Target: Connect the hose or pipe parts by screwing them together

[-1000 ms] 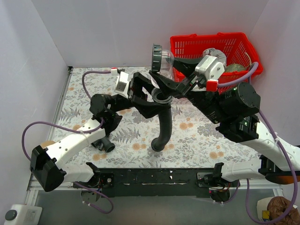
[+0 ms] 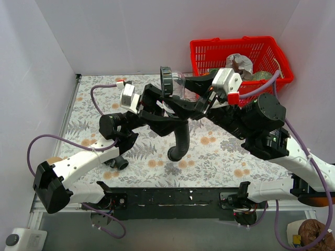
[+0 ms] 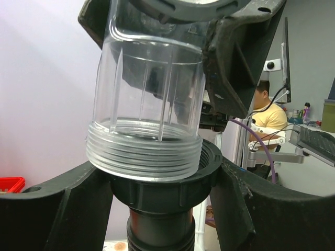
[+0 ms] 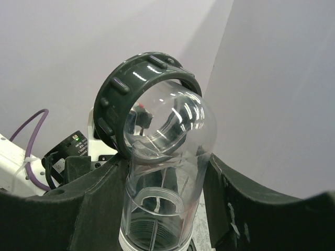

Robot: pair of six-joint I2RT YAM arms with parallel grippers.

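Note:
A clear cylindrical fitting (image 3: 146, 89) with a threaded lower end and a dark green ring cap (image 4: 118, 89) on top is held upright by my right gripper, its fingers around the clear body. Its threads sit at the mouth of a black collar (image 3: 157, 196) on the grey hose (image 2: 181, 138), which hangs down over the patterned mat. My left gripper is shut on that collar. Whether the threads are engaged is not clear.
A red basket (image 2: 204, 49) with bagged items stands at back right. A dark fitting lies on the mat (image 2: 91, 91) at the left, partly under the left arm. The mat's right part is fairly clear.
Both grippers and the clear fitting have shifted slightly left and down in the top view; the fitting now sits lower over the collar, and the hose's lower end has moved.

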